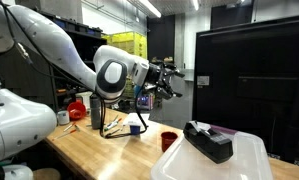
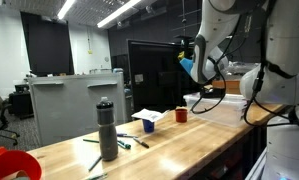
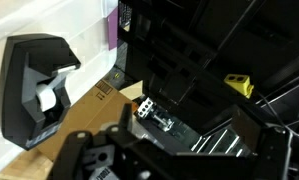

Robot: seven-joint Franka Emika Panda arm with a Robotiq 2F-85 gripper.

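Observation:
My gripper (image 1: 169,83) is up in the air above the table, tilted and empty. Its two dark fingers stand well apart at the bottom of the wrist view, with nothing between them (image 3: 184,140). Below and to the right of it in exterior view 1, a black box (image 1: 211,145) rests on a white tray (image 1: 251,165). The wrist view shows the box (image 3: 17,75) at the left, with something white (image 3: 47,97) inside. A red mug (image 1: 169,140) stands on the table beside the tray, and a blue cup (image 2: 148,126) is farther off.
A dark bottle (image 2: 107,130), a red bowl (image 2: 16,164) and several pens or tools lie along the far part of the wooden table (image 2: 204,139). A white paper (image 2: 149,114) is by the blue cup. Bare tabletop lies in front of the mug.

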